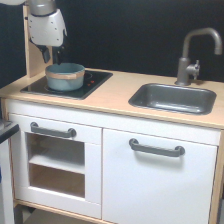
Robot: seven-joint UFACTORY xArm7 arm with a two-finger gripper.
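A blue-grey pot point(66, 84) stands on the black cooktop point(98, 78) at the left of the toy kitchen's counter. Over the pot's back left side, coming in from the upper left, is my gripper point(54, 54), below the white end of the arm point(46, 22). Its dark fingers point down close to the pot's rim. Whether they touch the rim, and how far apart they stand, is too small and dark to make out.
To the right, a metal sink point(174, 98) is set in the wooden counter point(122, 92), with a grey faucet point(188, 60) behind it. Bare counter lies between cooktop and sink. Below are an open-fronted oven point(58, 158) and a white cabinet door point(158, 180).
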